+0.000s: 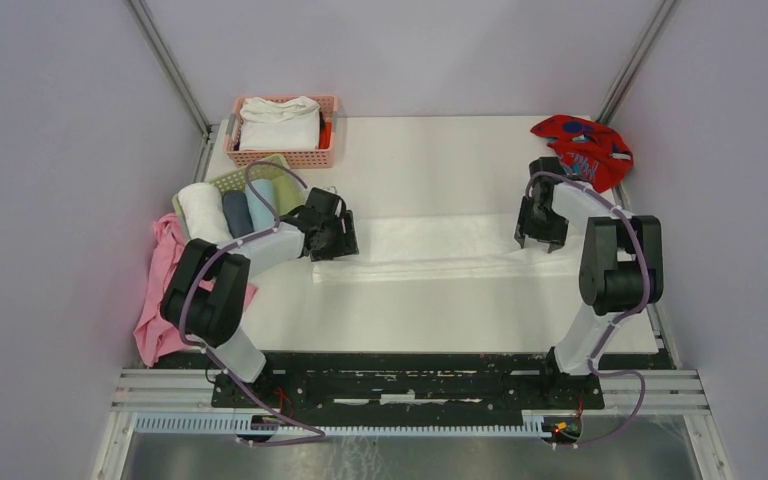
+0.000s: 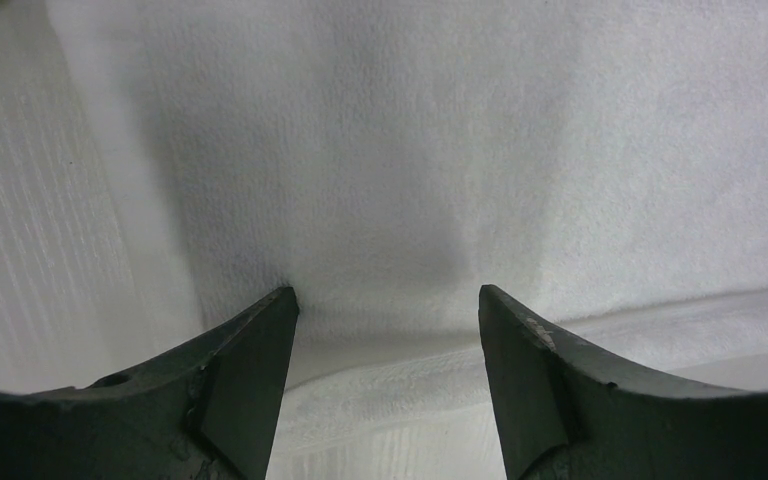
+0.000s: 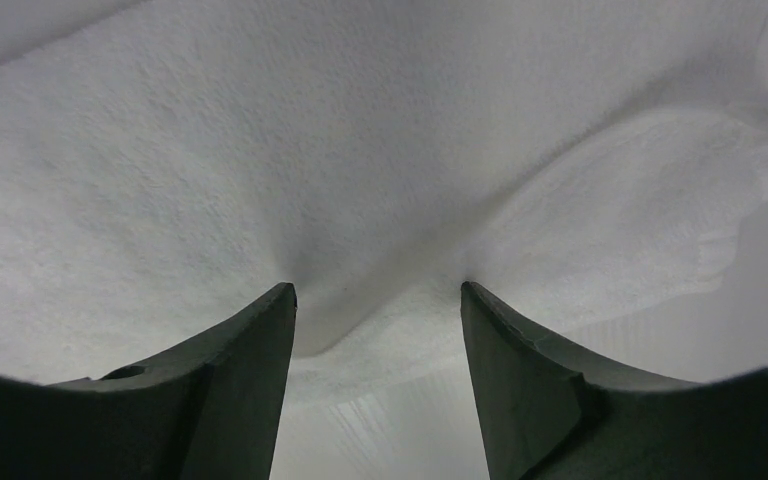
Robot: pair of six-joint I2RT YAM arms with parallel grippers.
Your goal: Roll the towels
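Spread lengthwise across the table is a white towel (image 1: pixel 440 235), with a narrow folded strip (image 1: pixel 415 270) along its front edge. Over the towel's left end, my left gripper (image 1: pixel 336 258) is open; in its wrist view the strip (image 2: pixel 390 385) passes between and beyond the fingertips. My right gripper (image 1: pixel 541 247) hangs open over the right end. In the right wrist view, the raised fold (image 3: pixel 390 310) slants between its parted fingers, wider and uneven toward the right. Whether any fingertip touches the cloth, I cannot tell.
Rolled towels (image 1: pixel 202 212) lie in a green basket (image 1: pixel 228 181) at the left, beside a pink cloth (image 1: pixel 165 290). A pink basket (image 1: pixel 285 158) with white cloths stands behind. A red cloth (image 1: pixel 590 150) sits back right. Bare table lies in front.
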